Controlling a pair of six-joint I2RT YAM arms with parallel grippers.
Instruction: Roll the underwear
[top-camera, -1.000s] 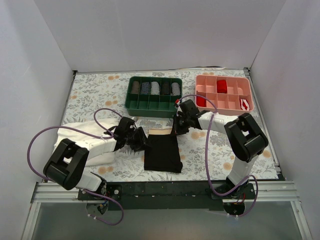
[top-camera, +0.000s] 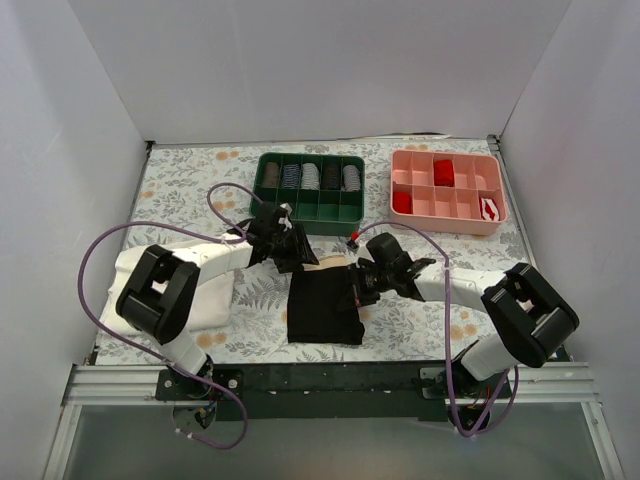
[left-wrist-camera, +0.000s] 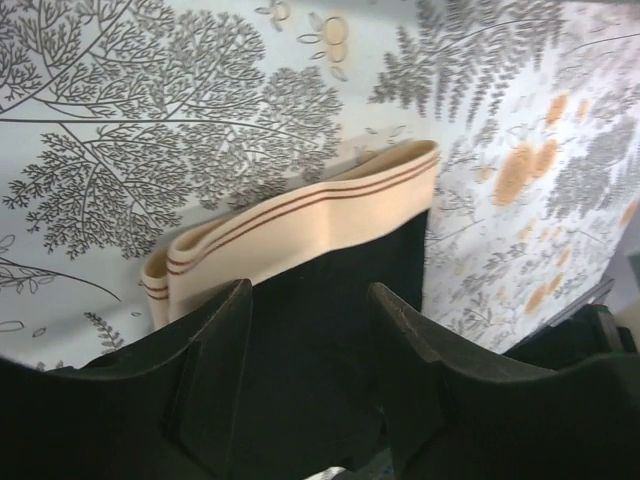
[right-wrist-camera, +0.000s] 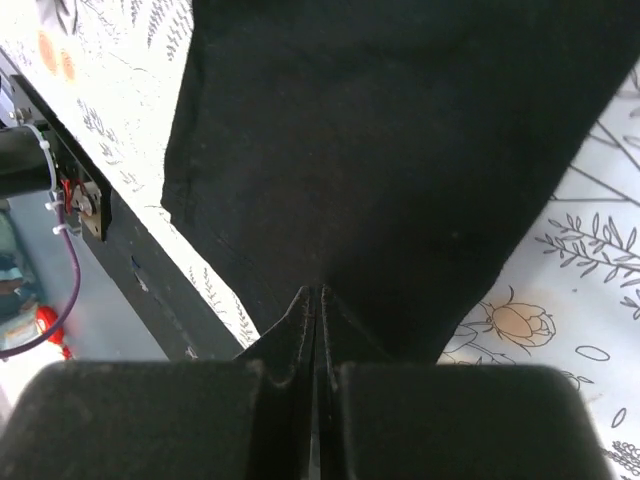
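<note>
The black underwear (top-camera: 322, 312) lies folded into an upright rectangle in the middle of the table, its beige waistband (left-wrist-camera: 330, 215) at the far end. Over the waistband's left part is my left gripper (top-camera: 300, 266); in the left wrist view its fingers (left-wrist-camera: 222, 350) stand part open above the cloth, pointing toward the band. My right gripper is shut above the right side of the underwear, and no cloth shows between its fingertips. The near edge of the cloth looks slightly uneven at its right corner.
Behind the underwear stands a green divided box (top-camera: 322, 212) with several rolled items in its far row. A pink divided box (top-camera: 460, 222) with red items is at the back right. White cloth (top-camera: 212, 304) lies at the left. Table space to the right front is free.
My left gripper has moved right and away from the front, over the waistband. The right gripper went from near the waistband's right end toward the front, over the black cloth.
</note>
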